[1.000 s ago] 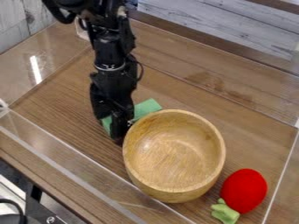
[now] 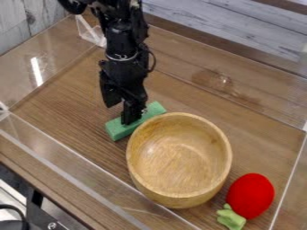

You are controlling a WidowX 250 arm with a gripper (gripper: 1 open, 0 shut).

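Note:
A black robot arm reaches down from the top of the view, its gripper [image 2: 126,108] just over a green block [image 2: 145,117] that lies on the wooden table [image 2: 66,99]. The fingers look partly spread; whether anything is between them is hard to tell. A large tan wooden bowl [image 2: 179,160] sits right beside the block, toward the front.
A red object with a green top [image 2: 249,196], like a toy vegetable, lies at the front right. A clear plastic item stands at the back left. The back right and left of the table are mostly clear.
The gripper has risen and shifted slightly back and right, uncovering more of the green block, which still lies beside the bowl.

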